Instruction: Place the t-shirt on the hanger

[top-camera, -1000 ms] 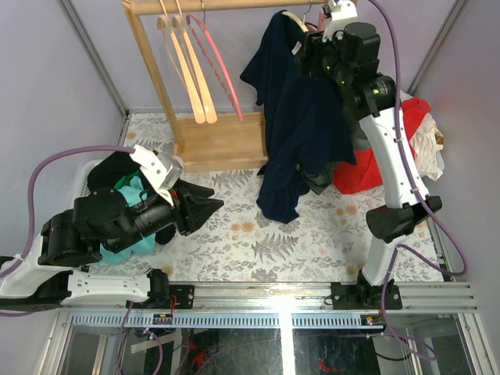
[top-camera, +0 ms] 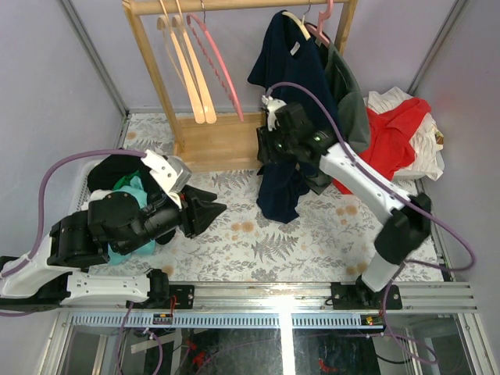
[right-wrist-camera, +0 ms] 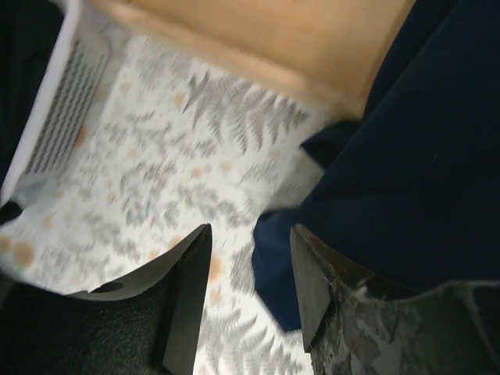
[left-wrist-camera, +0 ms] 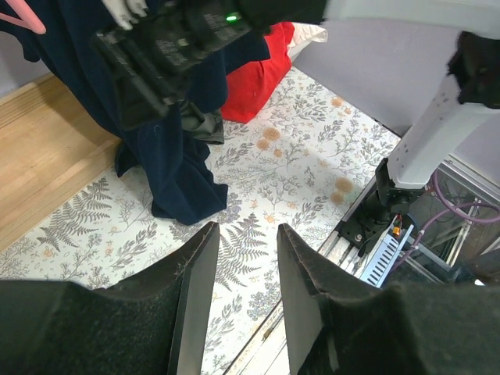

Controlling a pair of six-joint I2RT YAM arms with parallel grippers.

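The navy t-shirt (top-camera: 277,62) hangs on a pale wooden hanger (top-camera: 296,24) on the rack's rail in the top view. Its lower end reaches down to the patterned table. In front of the shirt is my right gripper (top-camera: 266,151), blurred, with the fingers apart and no cloth between them in the right wrist view. There the dark cloth (right-wrist-camera: 406,180) fills the right side, behind one finger. Over the left part of the table, away from the shirt, my left gripper (top-camera: 212,212) is part open and empty; its fingertips (left-wrist-camera: 209,234) show apart in its wrist view.
Two wooden hangers (top-camera: 191,74) and a pink hanger (top-camera: 219,66) hang on the left. A grey garment (top-camera: 341,86) hangs behind the shirt. Red cloth (top-camera: 387,144) lies at the right; a basket (right-wrist-camera: 66,101) with dark and teal clothes stands left. The table's front middle is clear.
My right gripper has left the shirt's collar area and come down and left before the shirt. The shirt's sleeve and side hang looser. The left arm has barely moved.
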